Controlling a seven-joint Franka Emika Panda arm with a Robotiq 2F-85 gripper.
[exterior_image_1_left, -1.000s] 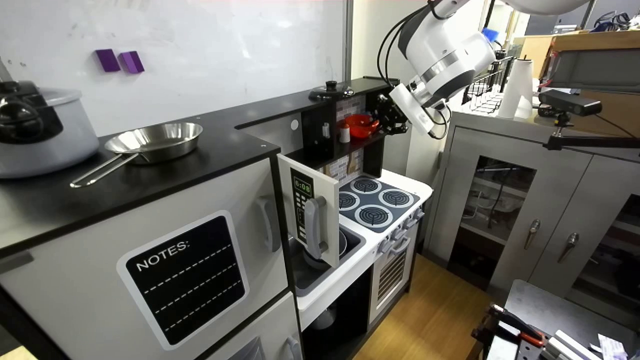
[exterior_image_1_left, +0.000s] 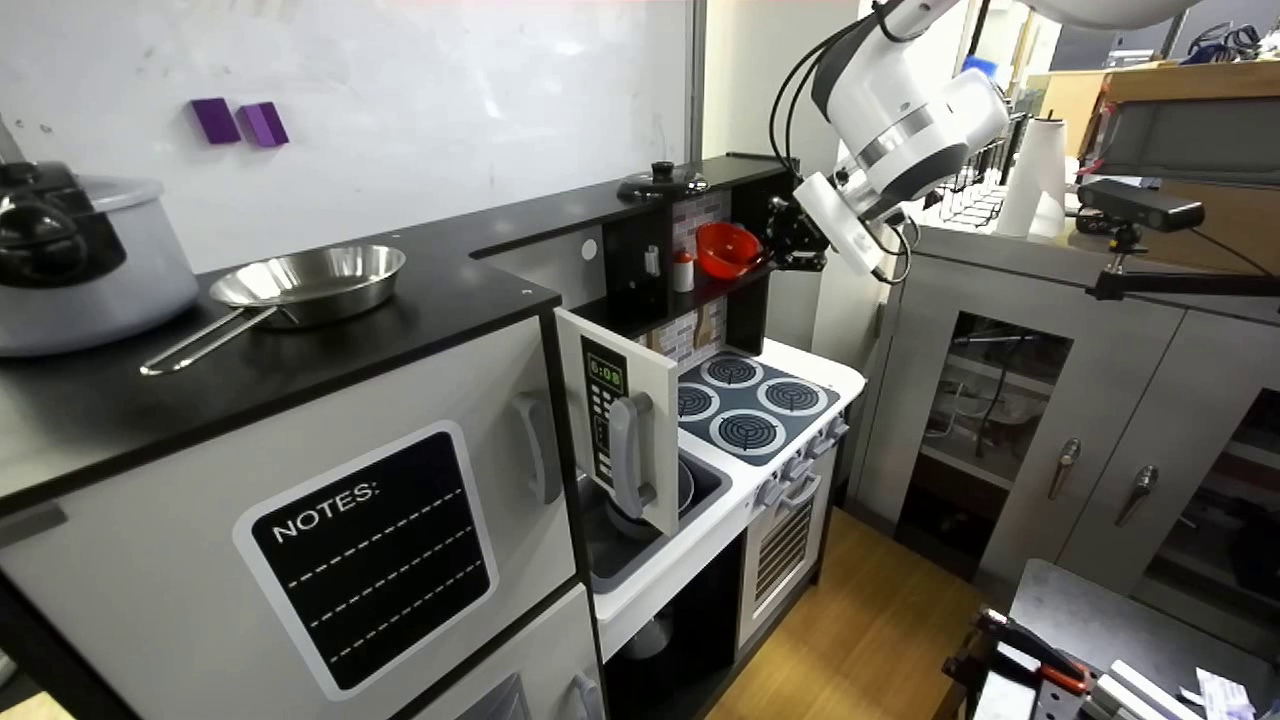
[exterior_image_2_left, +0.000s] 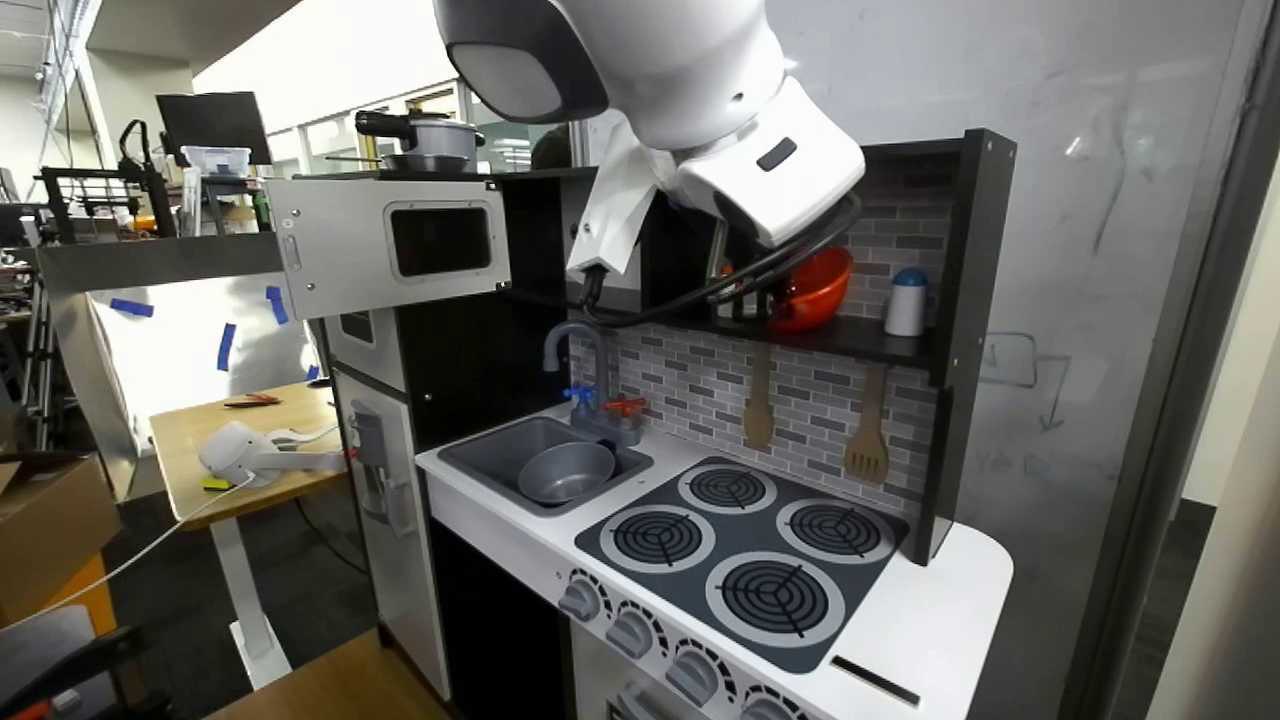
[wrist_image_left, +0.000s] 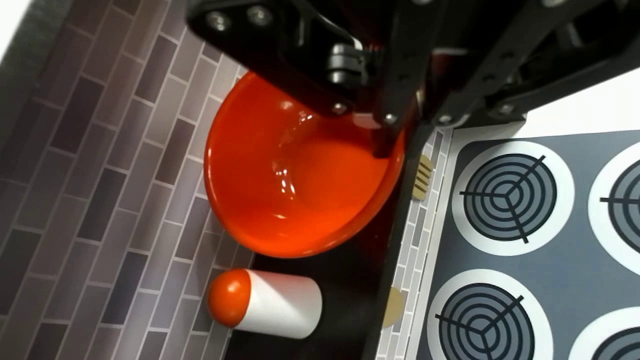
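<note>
On the black shelf above the stove, an orange-red bowl (exterior_image_1_left: 725, 250) is tilted, its open side turned toward my gripper. My gripper is shut on the bowl's rim, and in the wrist view one finger shows inside the bowl (wrist_image_left: 312, 180). The other finger is hidden by the dark linkage. In exterior view 2 the arm covers most of the gripper, while the bowl (exterior_image_2_left: 818, 288) shows at its right.
A white shaker with an orange top (wrist_image_left: 270, 303) lies close to the bowl in the wrist view. A blue-topped shaker (exterior_image_2_left: 906, 302) stands near the shelf's right wall. Below is the bare stove top (exterior_image_2_left: 744, 552). A grey pan (exterior_image_2_left: 566, 472) sits in the sink.
The bowl has gone from nearly level to tilted, its opening turned toward the gripper. My arm and gripper have shifted slightly right in exterior view 1.
</note>
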